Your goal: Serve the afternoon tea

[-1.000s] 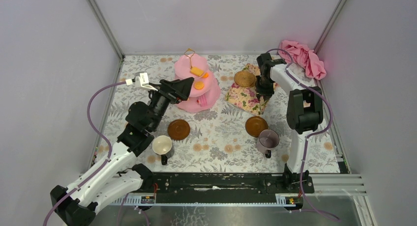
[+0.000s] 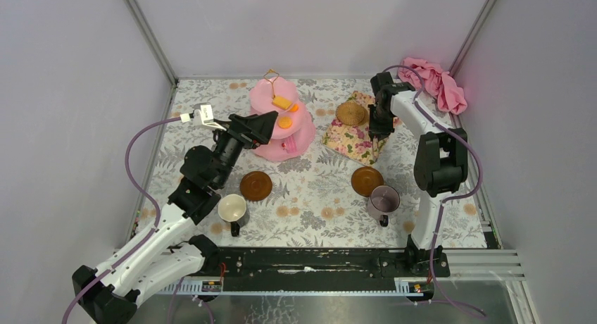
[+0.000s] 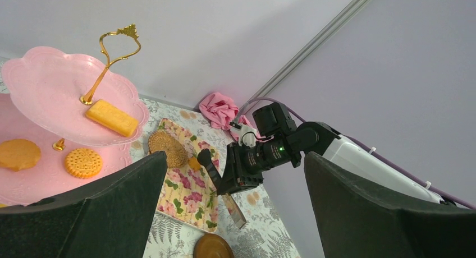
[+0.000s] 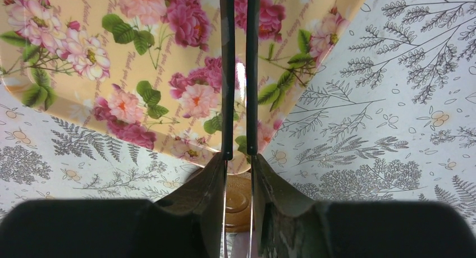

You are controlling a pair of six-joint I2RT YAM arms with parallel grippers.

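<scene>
Over the floral tray my right gripper is shut on tongs, whose dark-handled arms run parallel through the right wrist view. A round woven-looking golden piece lies on the tray, with a small orange piece near it in the left wrist view. The pink tiered stand carries a yellow bar and round biscuits. My left gripper hangs open near the stand, nothing between its fingers.
Brown saucers lie in front, beside a white cup and a grey cup. A pink cloth is bunched at the back right. The centre front is clear.
My right arm and gripper have shifted slightly at the tray since about a second ago. The left arm has not moved.
</scene>
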